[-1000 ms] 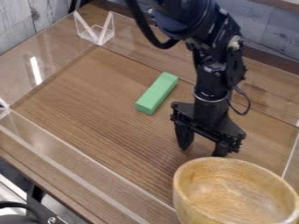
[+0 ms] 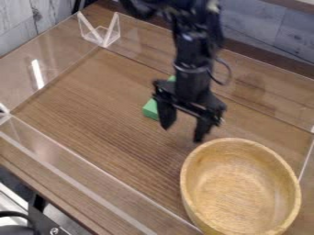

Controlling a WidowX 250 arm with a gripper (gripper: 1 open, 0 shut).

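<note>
My black gripper (image 2: 185,120) hangs over the middle of the wooden tabletop, blurred by motion, with its fingers pointing down and apart. Nothing shows clearly between them. A green block (image 2: 154,109) lies just left of it and is partly hidden behind the arm. A large beige bowl (image 2: 240,188) sits below and to the right of the gripper, at the lower right.
A clear plastic stand or holder (image 2: 101,27) is at the back left, near the table's edge. The left part of the tabletop (image 2: 86,119) is otherwise clear. Cables show at the lower left corner.
The gripper has shifted slightly left and up, toward the green block, which is now partly covered by it.
</note>
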